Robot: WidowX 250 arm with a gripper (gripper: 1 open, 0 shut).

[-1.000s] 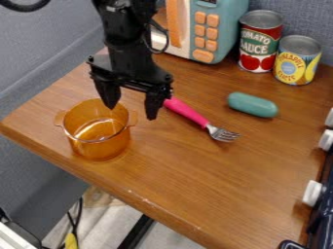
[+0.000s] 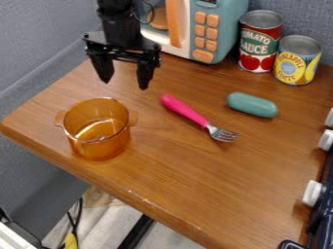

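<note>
My black gripper hangs over the back left of the wooden table, its fingers apart with nothing seen between them. Below it sits an orange translucent pot with two handles. A fork with a pink handle lies in the middle of the table, and a green oblong object lies to its right.
A toy microwave stands at the back, beside a red tomato can and a yellow can. A dark appliance with white knobs lines the right edge. The front middle of the table is clear.
My gripper has moved up and back, away from the pot and fork. The objects on the table have not visibly moved.
</note>
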